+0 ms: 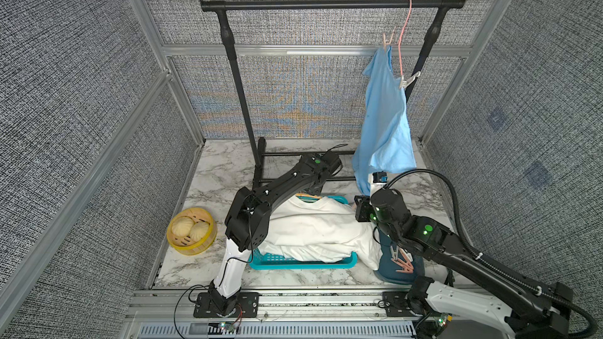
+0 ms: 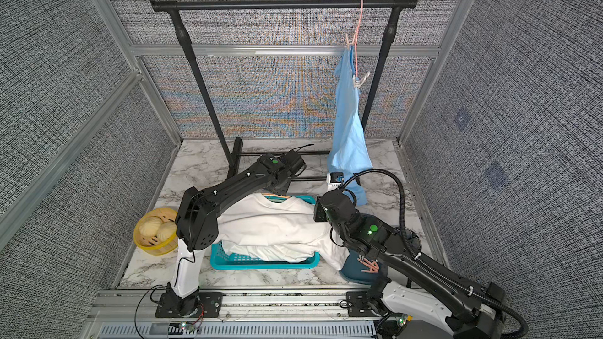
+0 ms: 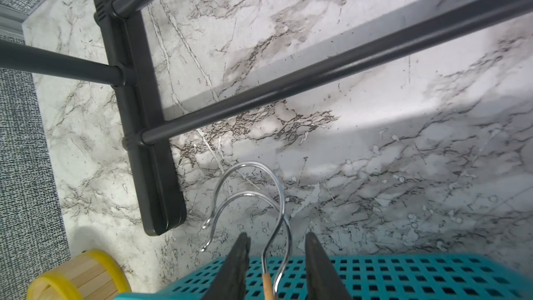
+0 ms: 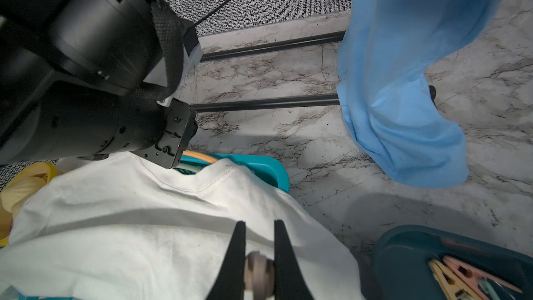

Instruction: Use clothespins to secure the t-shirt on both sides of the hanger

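A blue T-shirt [image 1: 383, 113] hangs from a pink hanger [image 1: 409, 12] on the rail, with pale clothespins [image 1: 411, 80] at its top. A white T-shirt [image 1: 307, 226] lies over the teal basket [image 1: 301, 266]. My left gripper stands part open over the basket's back, around or over two hangers' metal hooks [image 3: 280, 205]. My right gripper, above the white shirt, is shut on a pale pinkish piece, apparently a clothespin [image 4: 258, 275]. A dark tray [image 4: 405, 266] of loose clothespins is at the right.
A black rack [image 1: 333, 4] spans the back, its lower bars on the marble table behind the basket. A steamer with buns [image 1: 188, 246] stands at the left. The table behind it is clear.
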